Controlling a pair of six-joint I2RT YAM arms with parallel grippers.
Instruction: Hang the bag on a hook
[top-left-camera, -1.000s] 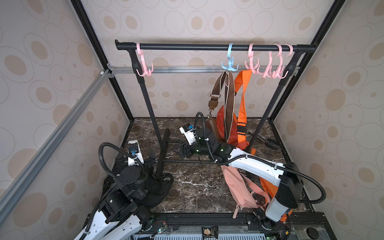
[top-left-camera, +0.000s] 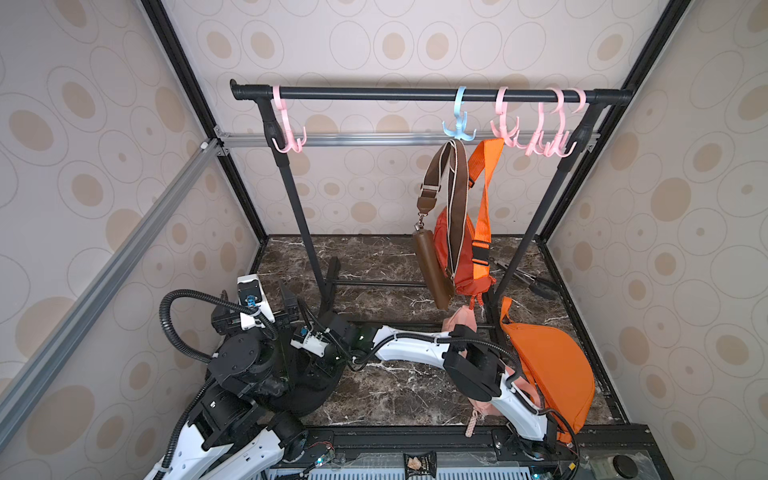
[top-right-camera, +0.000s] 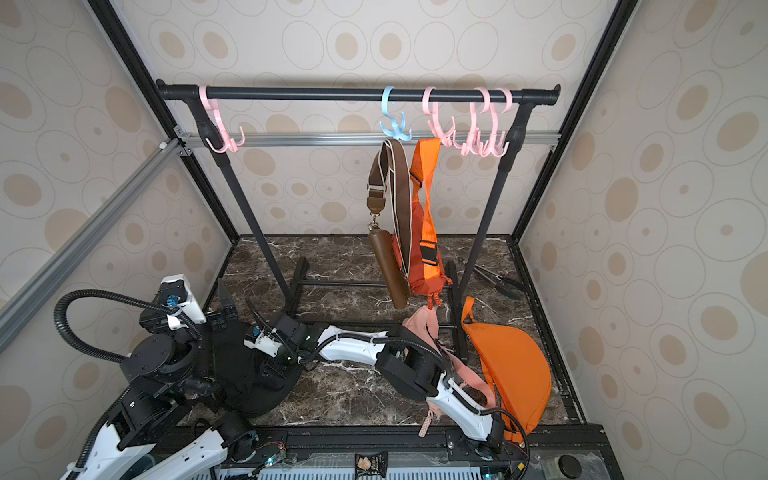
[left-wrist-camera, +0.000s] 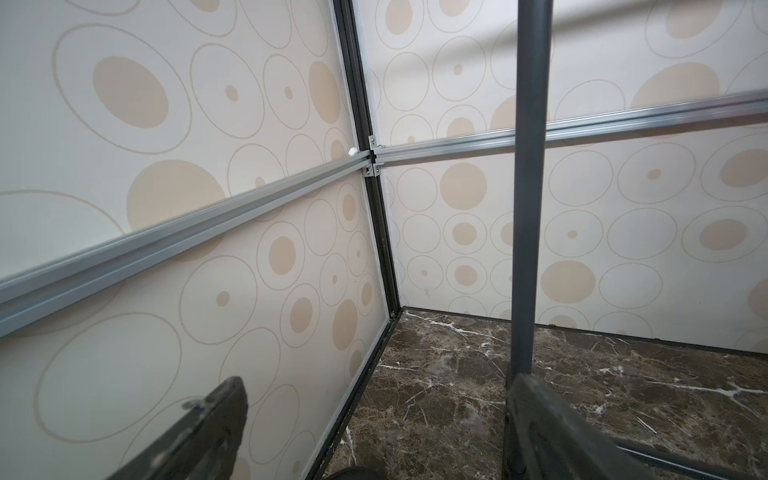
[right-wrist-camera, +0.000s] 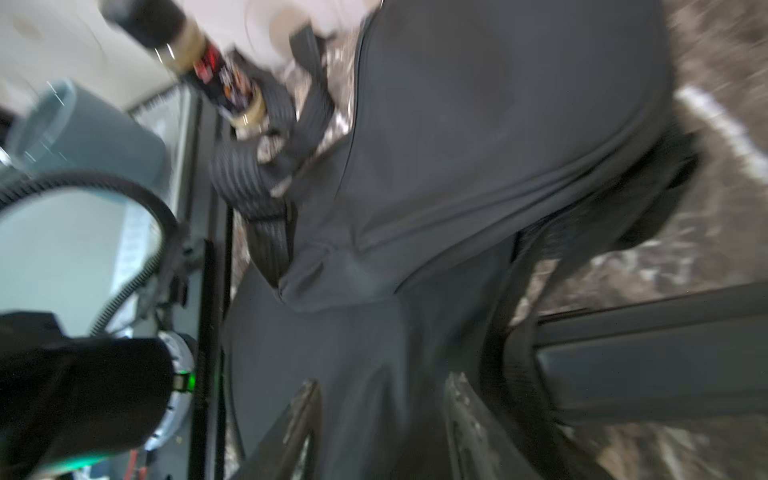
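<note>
A black bag (top-left-camera: 316, 392) lies at the front left of the floor, partly hidden under both arms. Its dark cloth and straps fill much of the right wrist view, where my right gripper has its fingers apart over the bag (right-wrist-camera: 512, 120), with no clear hold on the cloth. My left gripper is open above the bag's left side, facing the back left corner with nothing between its fingers. On the rail are a lone pink hook (top-left-camera: 289, 132) at left, a blue hook (top-left-camera: 459, 124) and several pink hooks (top-left-camera: 504, 124) at right.
A brown bag (top-left-camera: 433, 268) and a red bag with an orange strap (top-left-camera: 483, 200) hang right of centre. Pink bag (top-left-camera: 460, 318) and orange bag (top-left-camera: 552, 364) lie at the front right. The rack's left post (left-wrist-camera: 528, 200) stands close to my left gripper.
My right arm has swung left and down from the rack's middle onto the black bag. The left arm has shifted slightly left. The hanging bags sway.
</note>
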